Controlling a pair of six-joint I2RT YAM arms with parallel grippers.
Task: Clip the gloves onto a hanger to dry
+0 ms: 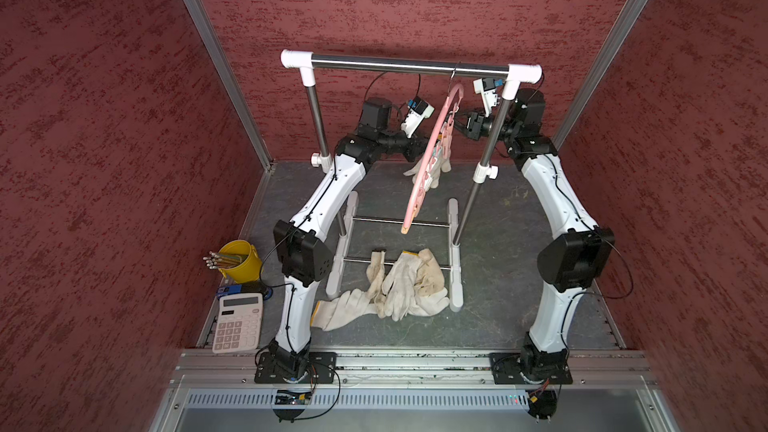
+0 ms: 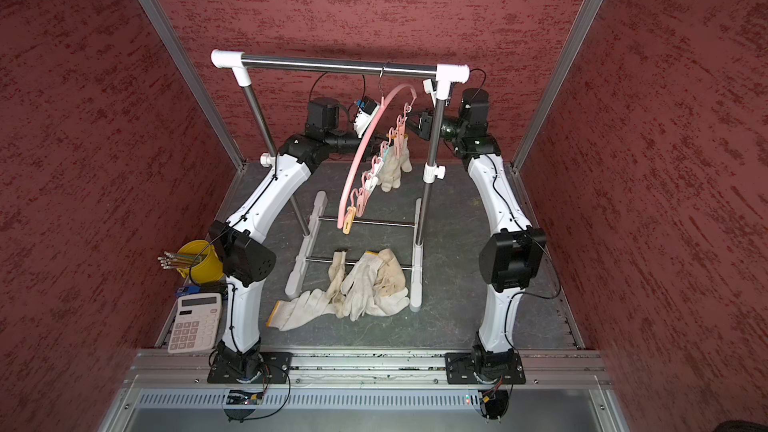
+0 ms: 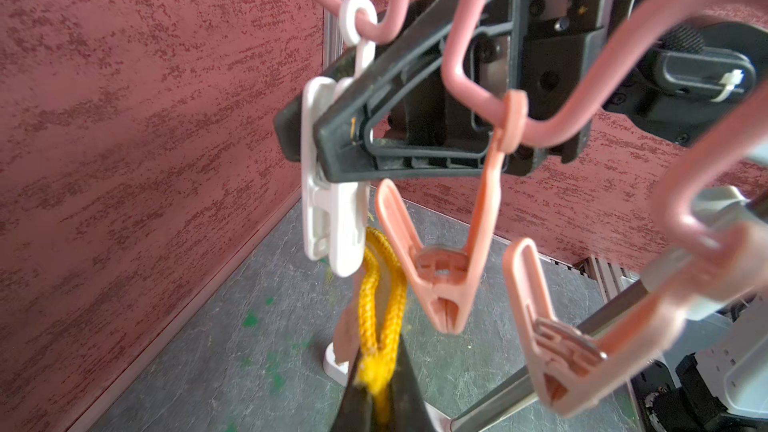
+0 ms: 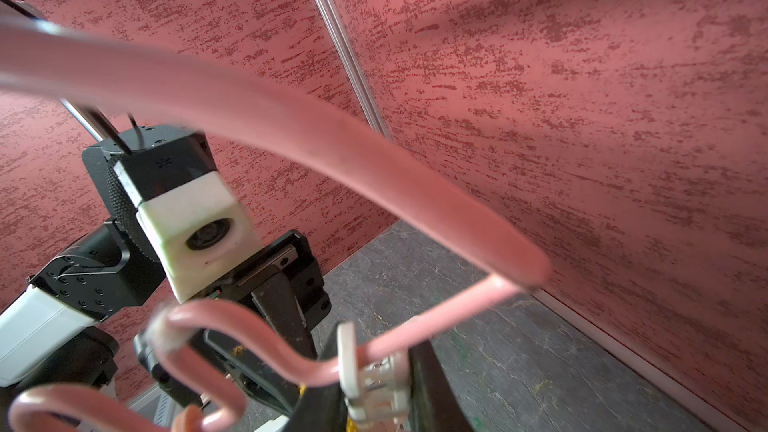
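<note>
From the rack's top bar hangs a pink clip hanger (image 2: 352,176) with pink, white and yellow clips. My left gripper is shut at the yellow cuff (image 3: 372,304) of a white glove (image 2: 392,168), below a white clip (image 3: 344,224) and pink clips; whether cuff lies between its fingers is hard to tell. My right gripper is shut on a white clip (image 4: 352,360) on the hanger. More gloves (image 1: 400,288) lie in a pile on the floor between the rack's feet.
The rack's posts (image 1: 316,120) stand either side of both arms' work area. A yellow cup (image 1: 244,264) with tools and a calculator (image 1: 237,324) sit at the left front. The floor right of the rack is clear.
</note>
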